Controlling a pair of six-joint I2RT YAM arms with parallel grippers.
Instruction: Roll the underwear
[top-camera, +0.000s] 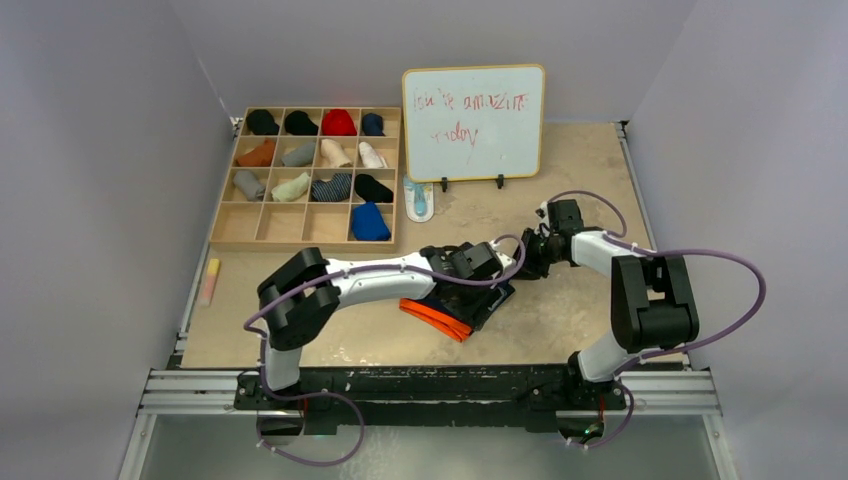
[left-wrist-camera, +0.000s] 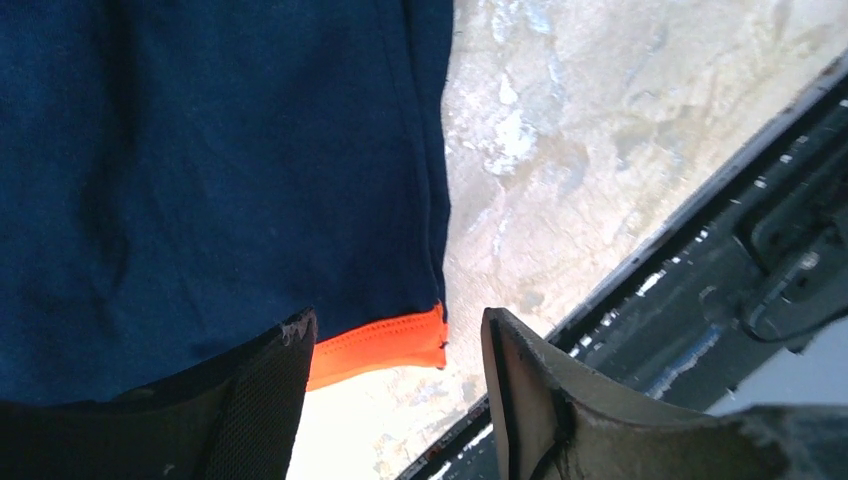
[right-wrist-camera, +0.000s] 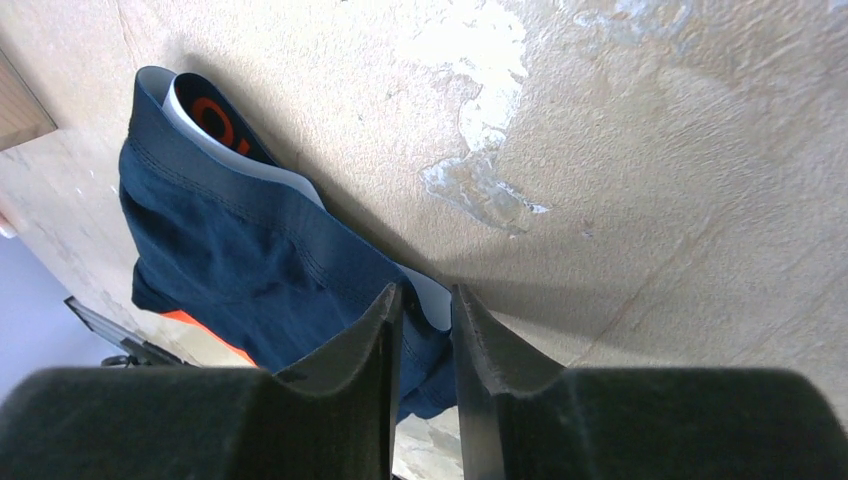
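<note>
Folded navy underwear with an orange band (top-camera: 428, 315) lies on the table, partly hidden under my left arm in the top view. My open left gripper hangs over its front corner, where navy cloth (left-wrist-camera: 270, 180) meets orange. My right gripper is at another corner of the navy cloth (right-wrist-camera: 250, 250), its fingers part open around a folded edge with grey lining; whether it grips the cloth is unclear.
A wooden sorter (top-camera: 270, 227) with rolled garments stands back left, a whiteboard (top-camera: 473, 135) at the back. A pink-yellow stick (top-camera: 209, 282) lies at the left. The table is clear at the right.
</note>
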